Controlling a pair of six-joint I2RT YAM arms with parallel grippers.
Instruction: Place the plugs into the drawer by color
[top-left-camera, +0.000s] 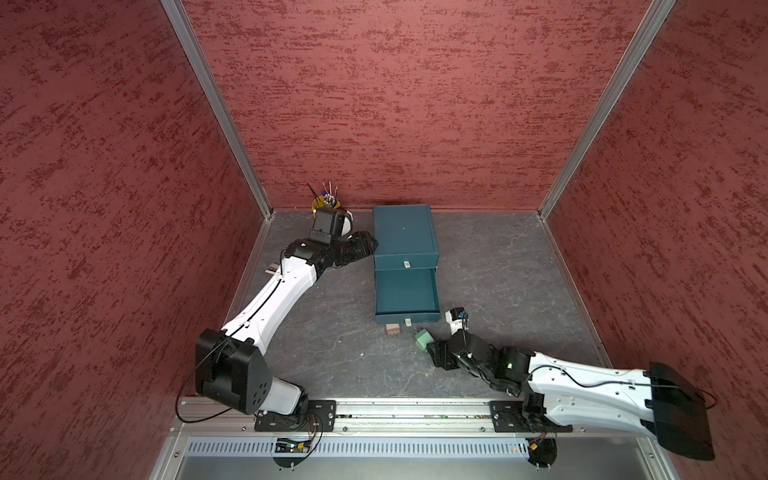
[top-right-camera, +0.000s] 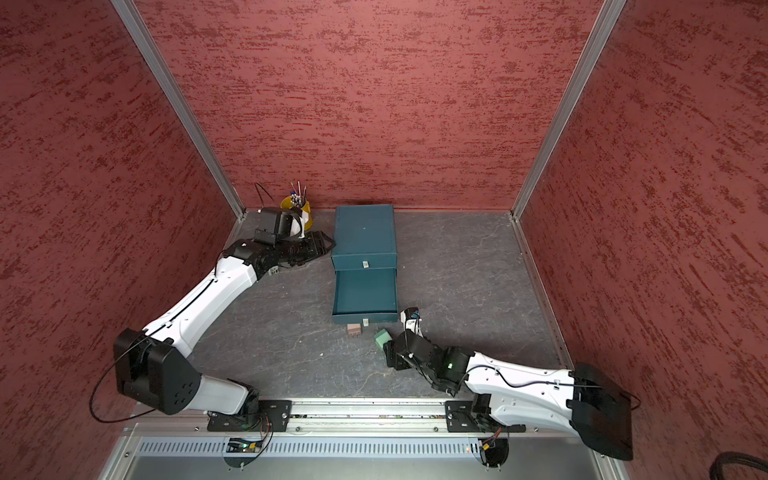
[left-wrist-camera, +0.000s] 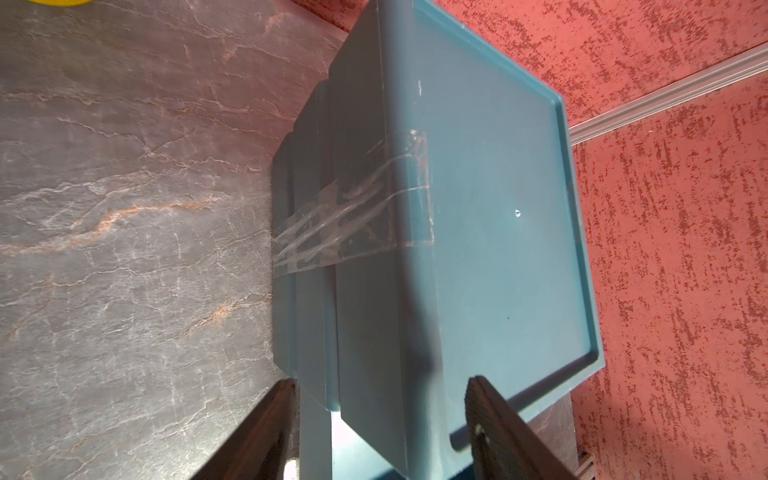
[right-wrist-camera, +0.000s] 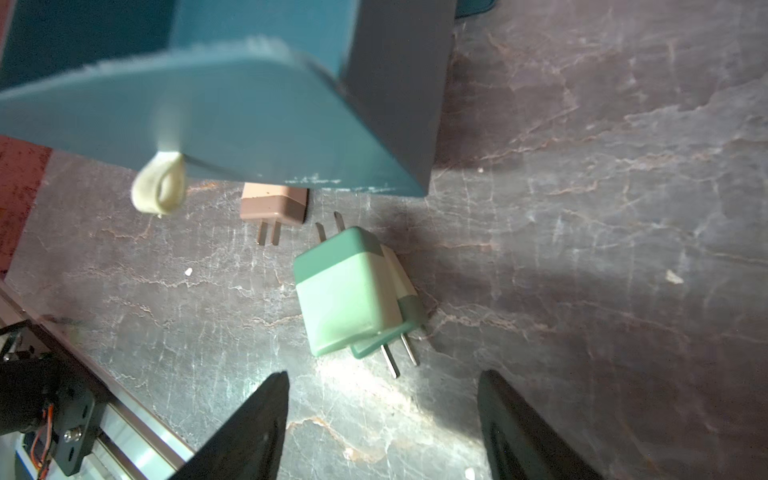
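The teal drawer box (top-left-camera: 404, 230) has its lower drawer (top-left-camera: 404, 290) pulled out, empty. A pink plug (right-wrist-camera: 273, 205) lies by the drawer's front. Green plugs (right-wrist-camera: 345, 300) lie beside it, one apparently leaning on another, with prongs showing. My right gripper stands open just short of the green plugs, nothing between its fingers. My left gripper (top-left-camera: 366, 244) hangs at the left side of the box's top; in the left wrist view its fingers are apart around the box's near left edge, not visibly gripping it.
A yellow cup of pens (top-right-camera: 295, 204) stands at the back left, partly behind the left arm. The table right of the box (top-left-camera: 504, 272) is clear. The walls enclose the workspace.
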